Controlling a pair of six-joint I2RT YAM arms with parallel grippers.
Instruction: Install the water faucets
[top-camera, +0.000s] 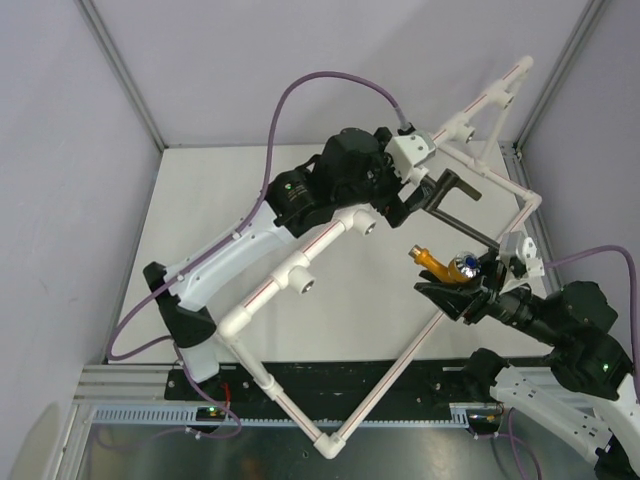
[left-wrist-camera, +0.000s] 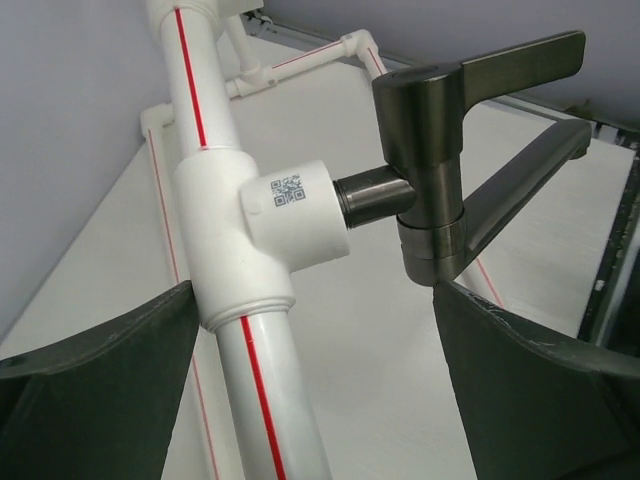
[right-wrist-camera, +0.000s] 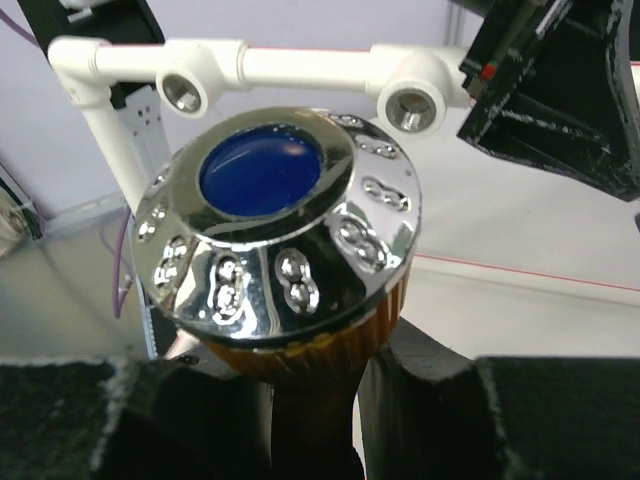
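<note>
In the top view my right gripper (top-camera: 450, 290) is shut on a faucet (top-camera: 432, 262) with an orange body; in the right wrist view its chrome head with blue cap (right-wrist-camera: 262, 172) fills the middle. My left gripper (top-camera: 410, 200) is at the frame's upper pipe; in the left wrist view its open fingers straddle a white pipe with a tee (left-wrist-camera: 230, 220). A black lever fitting (left-wrist-camera: 425, 140) joins that tee's branch.
The white pipe frame (top-camera: 385, 390) spans the white board (top-camera: 200, 200), with open threaded tees (right-wrist-camera: 410, 110) along one pipe. Walls bound both sides.
</note>
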